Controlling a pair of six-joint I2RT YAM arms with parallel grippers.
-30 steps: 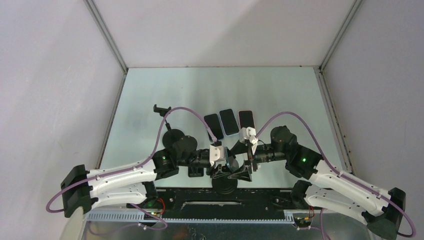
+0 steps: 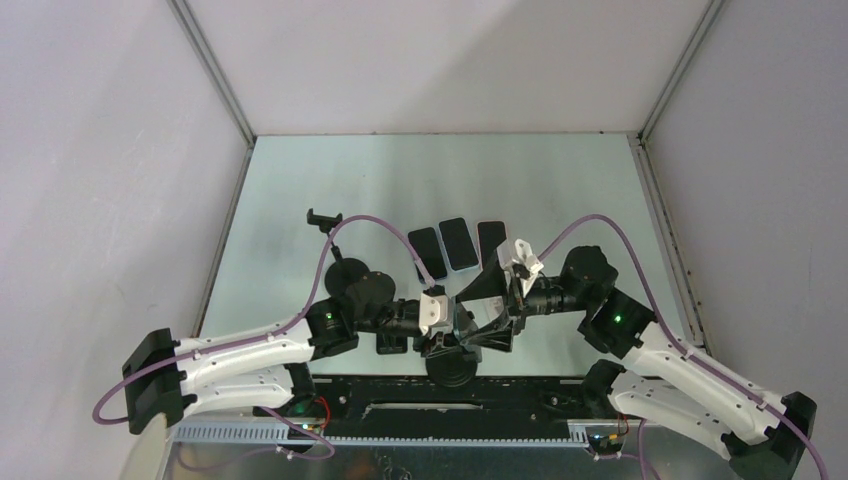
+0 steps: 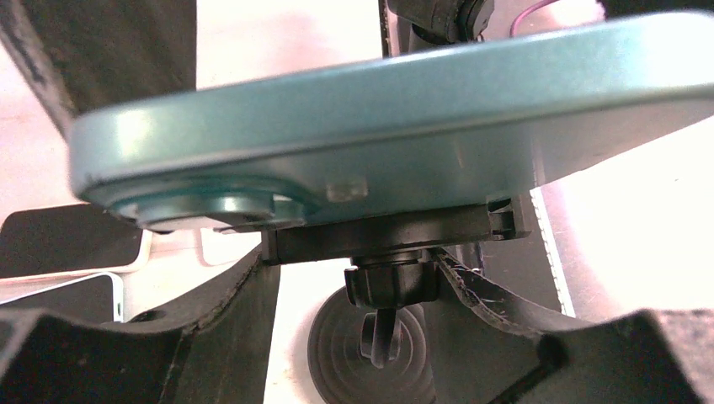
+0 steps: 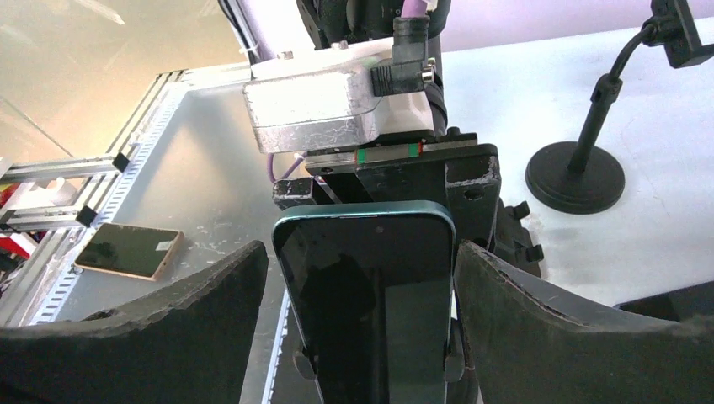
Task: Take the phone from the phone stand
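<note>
A teal phone (image 3: 396, 135) rests upright in a black phone stand (image 3: 383, 236), whose round base shows below in the left wrist view and in the top view (image 2: 450, 368). My left gripper is at the stand's head, a finger on either side of it, part open or closing. My right gripper faces the phone's screen (image 4: 362, 295) with open fingers either side, nothing clearly held between them.
A second stand is empty at the left. Several phones (image 2: 457, 243) lie flat behind the grippers. The back of the table is clear.
In the top view my right gripper and wrist have shifted up and slightly right. My left arm has stayed almost still.
</note>
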